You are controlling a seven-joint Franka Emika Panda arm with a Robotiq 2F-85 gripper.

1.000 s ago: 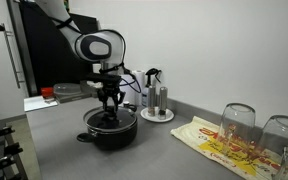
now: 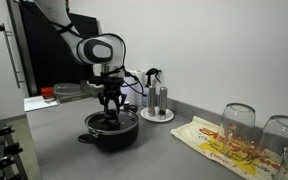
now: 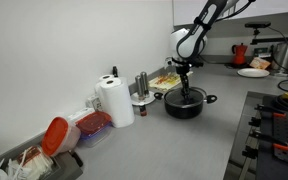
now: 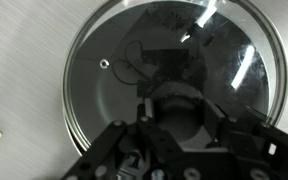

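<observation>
A black pot (image 2: pixel 114 142) with side handles stands on the grey table, and a glass lid (image 4: pixel 124 85) with a metal rim covers its top. My gripper (image 2: pixel 110 106) points down at the middle of the lid. In the wrist view, the lid's round black knob (image 4: pixel 177 113) sits between the fingertips, and the gripper is shut on it. From the other side, the pot (image 3: pixel 184 109) shows the lid at its rim. Whether the lid rests fully on the pot all round cannot be told.
Bottles and shakers (image 2: pixel 162 99) stand on a white plate behind the pot. A paper towel roll (image 3: pixel 116 101), a red container (image 3: pixel 60 134) and glass jars (image 2: pixel 238 124) on a yellow cloth (image 2: pixel 206 138) lie farther off. The table in front is clear.
The arm and gripper have shifted slightly down and to the right in exterior view 1, and the lid looks a little lower over the pot. The pot has stayed in place.
</observation>
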